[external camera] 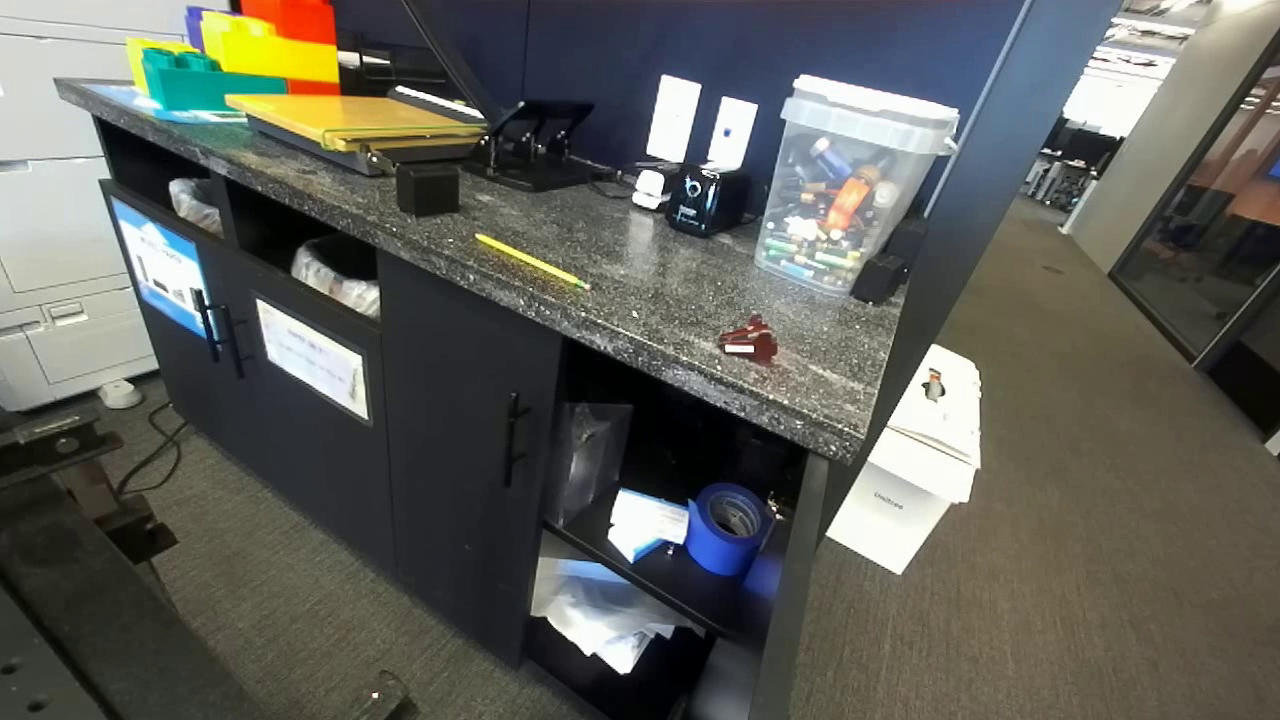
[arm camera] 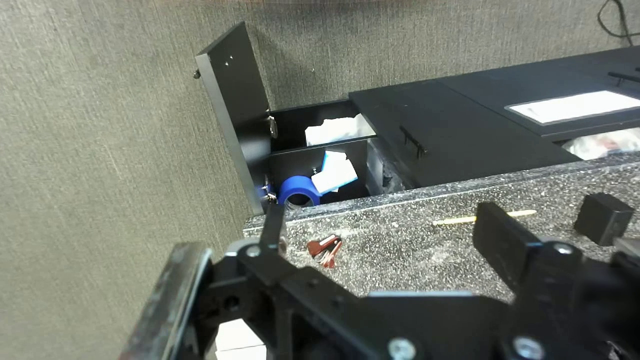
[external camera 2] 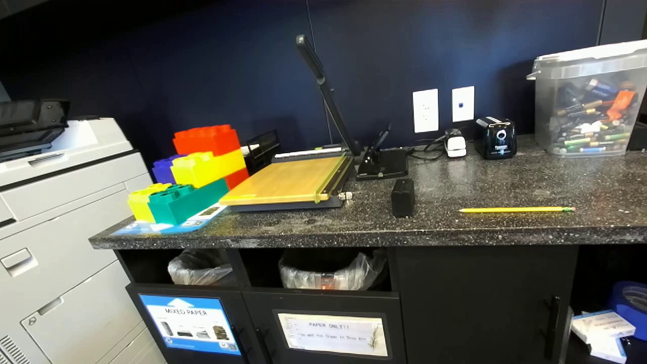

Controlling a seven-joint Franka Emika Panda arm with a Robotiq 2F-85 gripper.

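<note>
My gripper stands open in the wrist view, its two dark fingers wide apart and nothing held between them. Beyond and below it, a dark red staple remover point(external camera: 750, 341) lies near the right end of the speckled counter point(external camera: 648, 276). A yellow pencil point(external camera: 531, 260) rests flat near the front edge. The cabinet door point(arm camera: 234, 114) under the counter's right end is swung out. On the upper shelf inside, a roll of blue tape point(external camera: 727, 528) sits beside a white and blue box point(external camera: 648, 521). Neither exterior view clearly shows the gripper.
A clear bucket of batteries point(external camera: 852, 186) and a black pencil sharpener point(external camera: 705, 198) stand at the back. To the left are a small black block point(external camera: 427, 188), a paper cutter point(external camera 2: 291, 179) and large toy bricks point(external camera 2: 200, 173). The counter around the staple remover is bare.
</note>
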